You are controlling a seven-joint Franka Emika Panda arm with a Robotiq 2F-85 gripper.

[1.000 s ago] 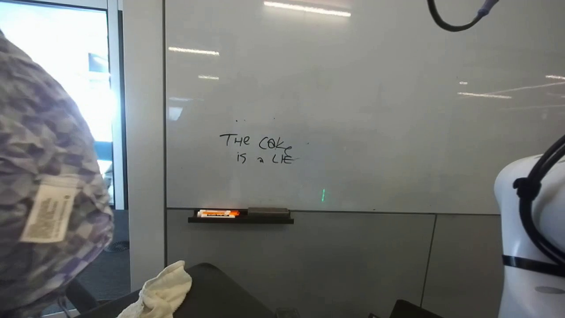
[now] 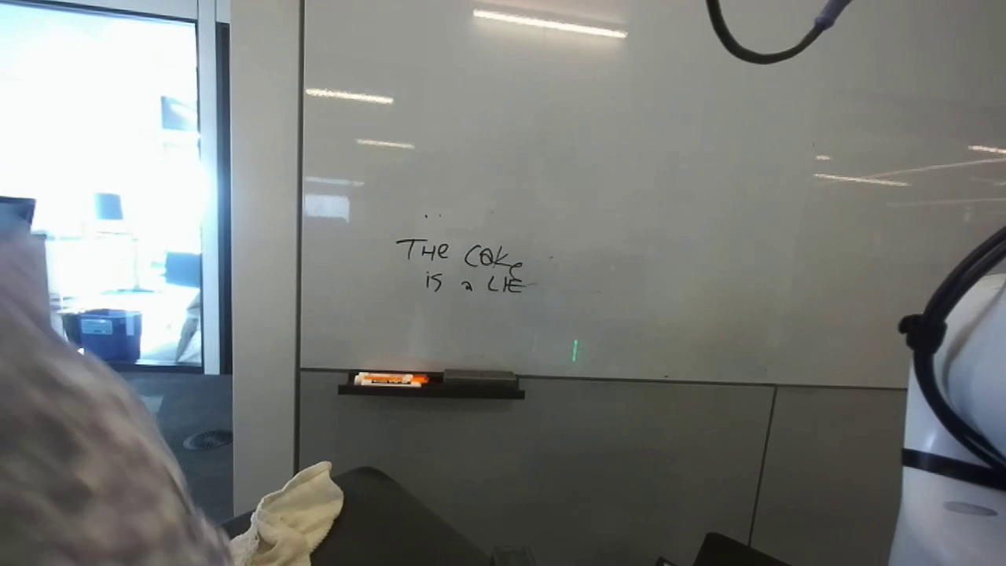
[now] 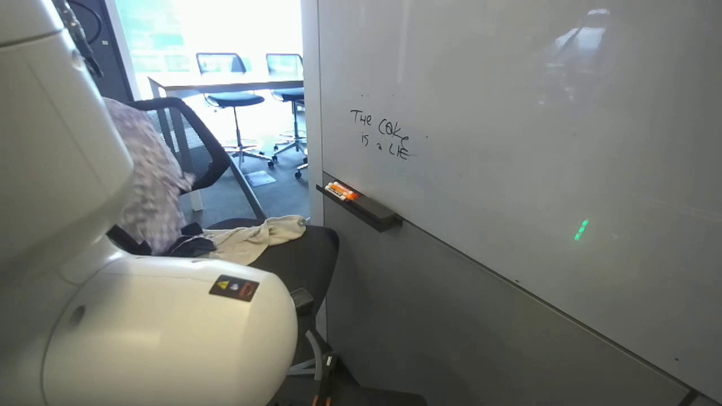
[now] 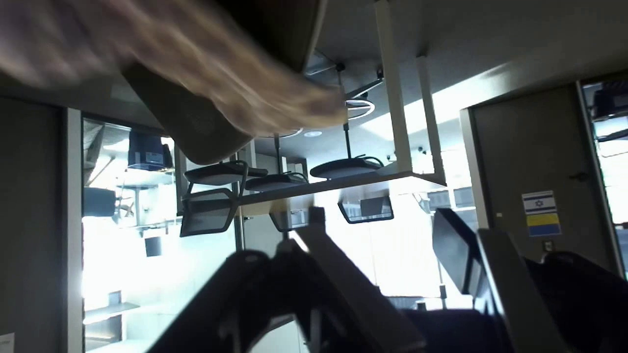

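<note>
In the wrist view my gripper stands open, its two dark fingers apart with only the room behind showing between them. Blurred patterned fabric [image 4: 253, 82] reaches in from the upper left, apart from the fingers, beside a dark rounded surface. The patterned fabric bundle [image 2: 75, 406] at the left edge of exterior view 1 is smeared by motion. Exterior view 2 has the patterned bundle [image 3: 145, 176] at the chair, partly behind the white arm [image 3: 176, 325]. My gripper shows in neither exterior view.
A pale cloth [image 3: 260, 237] lies on the dark chair seat [image 3: 304, 264]. The whiteboard [image 2: 679, 226] carries handwriting; below it, a ledge [image 2: 431, 391] holds orange-and-white markers [image 2: 389, 379] and a dark eraser [image 2: 481, 377]. A table and several chairs show beyond the window.
In exterior view 1 the patterned bundle has shifted down and left and become blurred. The arm and its cable at the right have moved slightly; the scene's framing shifts a little too.
</note>
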